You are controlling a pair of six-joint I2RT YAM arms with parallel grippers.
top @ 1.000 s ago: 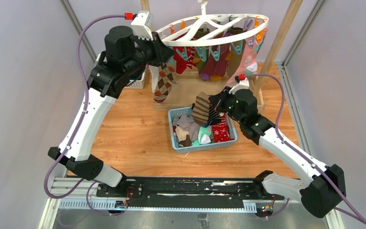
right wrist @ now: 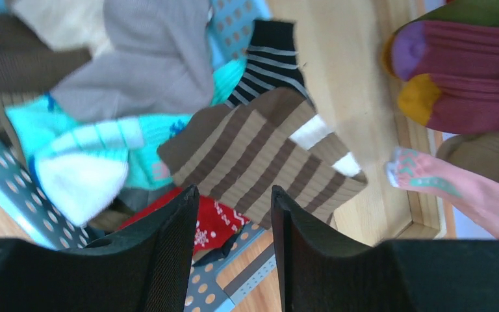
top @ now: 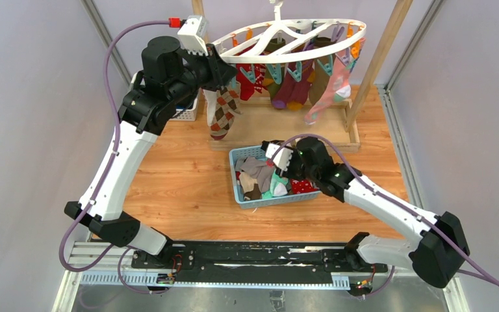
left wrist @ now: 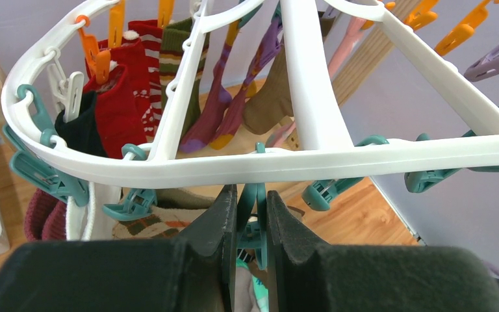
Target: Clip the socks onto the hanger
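The white round hanger (top: 294,58) carries clips and hanging socks. At its near rim my left gripper is shut on a teal clip (left wrist: 252,240). A brown argyle sock (top: 224,114) hangs below the hanger at the left. My right gripper stands open over the blue basket (top: 243,200) of loose socks. Under its fingers lie a brown striped sock (right wrist: 263,159) and a black striped sock (right wrist: 269,58); nothing shows held between them. In the top view the right gripper covers part of these socks.
A wooden stand (top: 390,39) holds the hanger, with its base behind the basket. A white basket (top: 184,115) sits at the back left. The wooden floor is bare left and front of the blue basket.
My right arm has swung down and left over the basket. The brown striped sock, earlier at that gripper, now lies in the basket below it. My left arm is essentially unchanged.
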